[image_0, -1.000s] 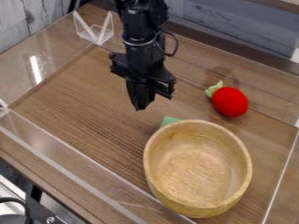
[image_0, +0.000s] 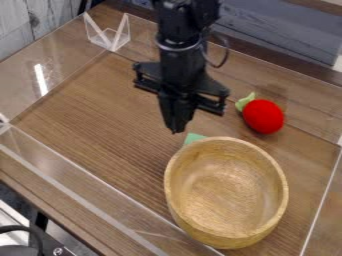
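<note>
My black gripper (image_0: 178, 124) hangs over the middle of the wooden table, shut, with nothing visible between its fingers. Just below and right of it a small green object (image_0: 197, 139) lies beside the rim of a large beige bowl (image_0: 225, 198) in the lower right, partly hidden by it. A red ball-like object (image_0: 263, 116), perhaps a tomato, lies to the right of the gripper, with a pale green piece behind it at its upper left.
A clear wire or plastic rack (image_0: 110, 30) stands at the back left. The left half of the table (image_0: 80, 130) is bare. A raised edge runs along the back right.
The arm and gripper have moved a little toward the front and right, nearer the green object and bowl. The objects on the table have not moved.
</note>
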